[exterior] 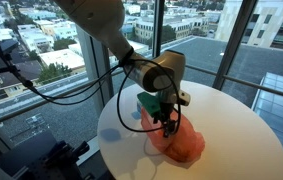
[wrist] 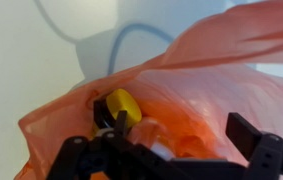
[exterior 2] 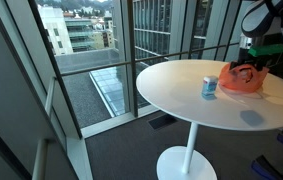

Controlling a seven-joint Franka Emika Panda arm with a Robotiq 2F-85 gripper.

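An orange-red translucent plastic bag [exterior: 188,148] lies crumpled on the round white table. In exterior view 2 the bag [exterior 2: 239,82] is near the table's right side. My gripper [exterior: 168,124] is low over it, the fingers at the bag's upper part. In the wrist view my gripper stands open, its dark fingers [wrist: 249,138] wide apart over the bag's mouth. Inside, a yellow item [wrist: 124,106] with a black part shows near the left finger. Orange and reddish contents around it cannot be told apart, and the arm hides some of them.
A small blue and white container [exterior 2: 209,87] stands on the round white table [exterior 2: 171,83], apart from the bag. Most of the tabletop is bare. A loose black cable [exterior: 93,92] loops from the arm. Tall windows rise behind the table.
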